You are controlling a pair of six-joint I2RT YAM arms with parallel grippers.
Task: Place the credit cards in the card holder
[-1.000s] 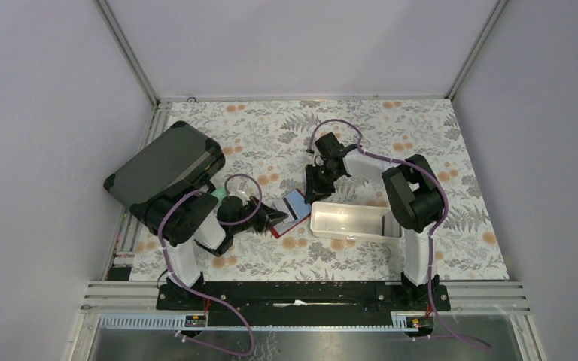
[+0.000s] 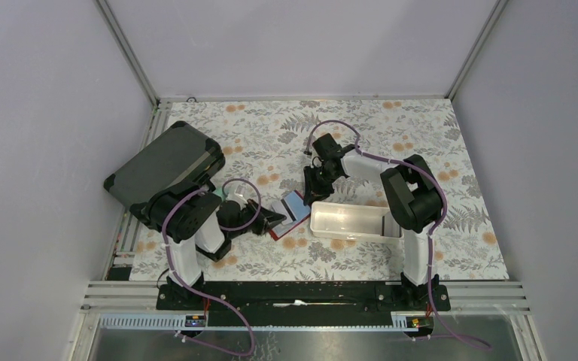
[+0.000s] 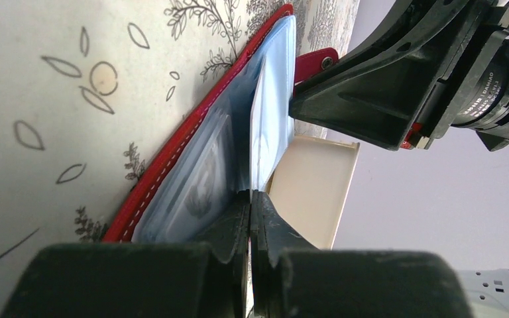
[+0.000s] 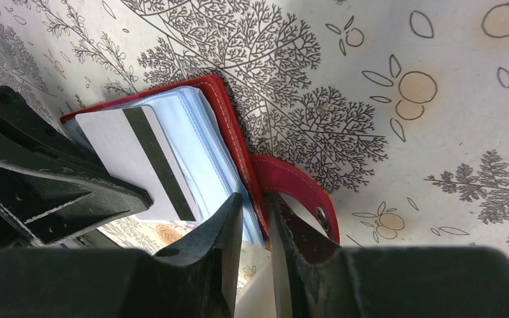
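Note:
The card holder, red-edged with pale blue clear sleeves, lies open on the patterned cloth; its red edge [image 3: 166, 159] runs diagonally through the left wrist view. A white card with a black stripe [image 4: 139, 159] lies over the sleeves [image 4: 189, 136] in the right wrist view. My left gripper is shut on the card's near edge, the card standing nearly edge-on from its fingertips. My right gripper is part open at the holder's opposite end, its fingertips either side of the red border [image 4: 242, 152]. Whether the card is inside a sleeve cannot be told.
A white open box [image 2: 346, 219] sits directly right of the holder, close under my right arm. A dark grey case [image 2: 167, 162] occupies the left side. Behind the arms, the patterned cloth [image 2: 271, 124] is clear. The holder's red snap strap [image 4: 298, 182] sticks out beside my right fingers.
My left gripper has shifted very slightly, with the striped card still at its tip. The right gripper has barely moved. Holder and box look unmoved.

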